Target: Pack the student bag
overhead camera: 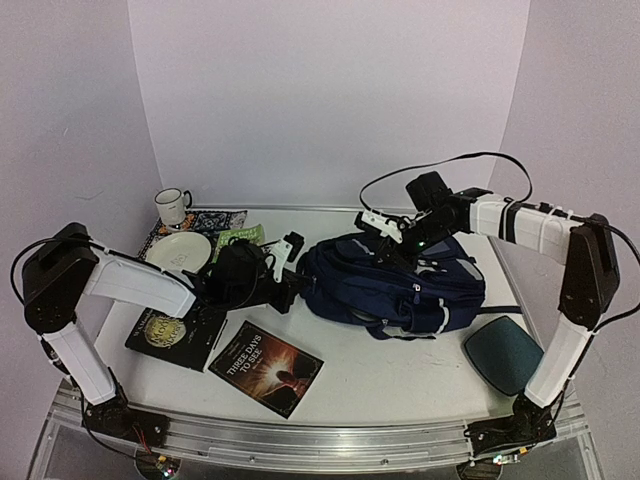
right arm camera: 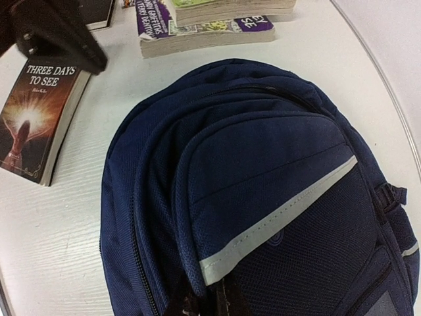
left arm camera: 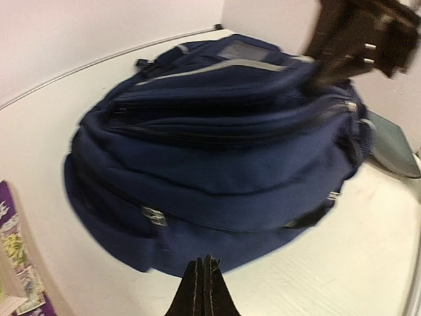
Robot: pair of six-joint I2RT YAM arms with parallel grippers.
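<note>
The navy backpack lies on its side right of the table's middle. Its front with a grey reflective strip fills much of the right wrist view. At the lower end of that strip my right gripper is shut on the bag's fabric. My left gripper has its fingers together, nothing visible between them, near the bag's lower side. A small silvery zipper pull shows on the blue cloth, up and left of those fingertips. In the top view the left gripper is by the bag's left end.
The "Three Days to See" book lies front centre, a black book left of it. Behind are green books, partly hidden by the left arm, a plate and a mug. A dark teal case sits front right.
</note>
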